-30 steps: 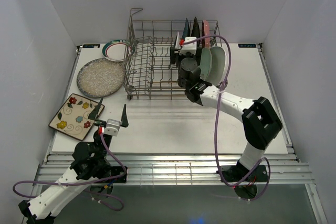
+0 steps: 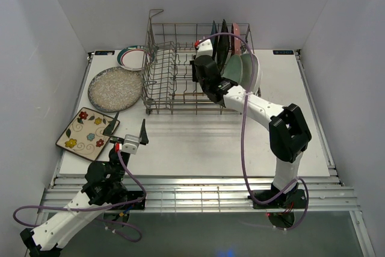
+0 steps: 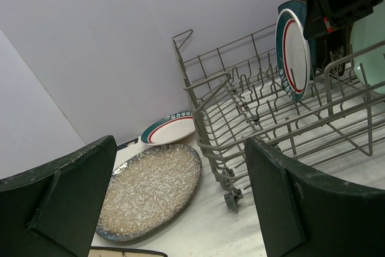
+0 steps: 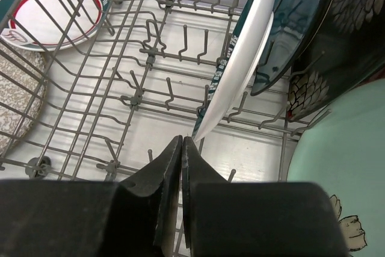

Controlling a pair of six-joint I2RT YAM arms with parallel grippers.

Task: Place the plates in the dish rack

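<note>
The dish rack (image 2: 159, 100) holds upright plates on its right: a white teal-rimmed plate (image 4: 246, 46), dark plates (image 2: 224, 31), a pink plate (image 2: 236, 31) and green plates (image 2: 233, 71). My right gripper is shut over the rack, fingertips at the white plate's lower edge; whether it grips it is unclear. My left gripper (image 2: 126, 127) is open at the lower left, empty. Outside the rack lie a red-ringed plate (image 2: 133, 58), a speckled plate (image 2: 114, 88) and a square flowered plate (image 2: 84, 133).
The left half of the rack is empty. Bare counter (image 2: 192, 142) stretches in front of the rack and to its right, between grey side walls.
The left arm is essentially still.
</note>
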